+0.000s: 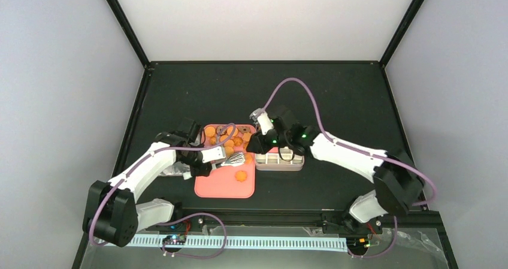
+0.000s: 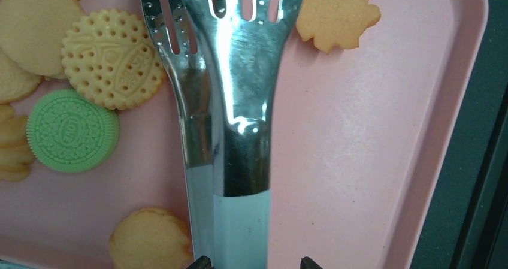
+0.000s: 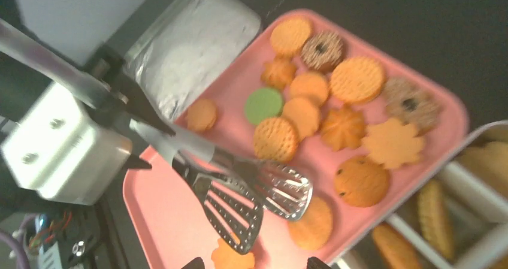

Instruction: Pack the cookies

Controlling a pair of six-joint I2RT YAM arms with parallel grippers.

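Observation:
A pair of metal tongs [image 2: 245,101] with pale handles is over the pink tray [image 1: 224,191]. My left gripper has its fingertips apart, with the tongs' handles between them and a gap on the right side. Whether the tongs rest on the tray is unclear. Cookies crowd the tray's far half, among them a green round one [image 3: 263,105], a dotted round one [image 2: 114,59] and a flower-shaped one [image 3: 392,143]. My right gripper hangs open over the tray's right edge, nothing visible between its fingertips.
The divided box [image 1: 278,167] stands against the tray's right side, partly covered by my right arm; some compartments hold cookies [image 3: 436,218]. A clear-covered container [image 3: 197,41] lies left of the tray. The dark table [image 1: 341,101] is bare behind.

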